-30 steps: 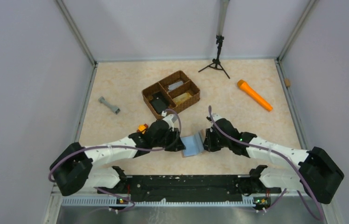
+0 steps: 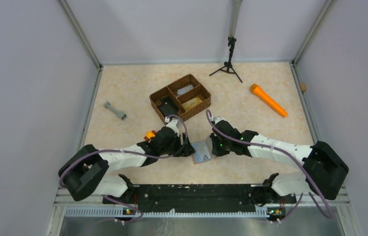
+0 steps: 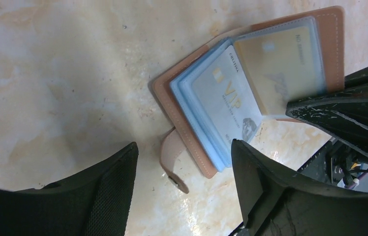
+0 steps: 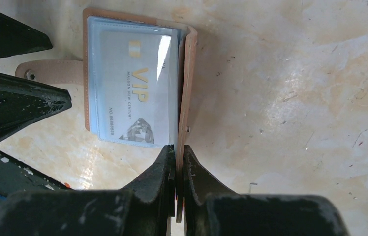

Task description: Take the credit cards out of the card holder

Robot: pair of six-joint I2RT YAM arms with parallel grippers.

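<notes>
The brown card holder (image 2: 202,152) lies opened on the table between my two arms. Its clear bluish sleeves hold a silver VIP card (image 3: 226,96) on one side and a gold card (image 3: 283,64) on the raised side. A strap with a snap (image 3: 172,160) sticks out from its edge. My right gripper is shut on the upright cover (image 4: 188,83) of the holder. My left gripper stands open beside the strap edge, its fingers apart with nothing gripped.
A wicker basket (image 2: 195,117) with compartments stands behind the arms, with several items inside. An orange microphone (image 2: 269,101), a grey tool (image 2: 115,110) and a black tripod (image 2: 228,66) lie farther off. Bare tabletop surrounds the holder.
The right gripper has moved left, and the raised cover is now between its fingers.
</notes>
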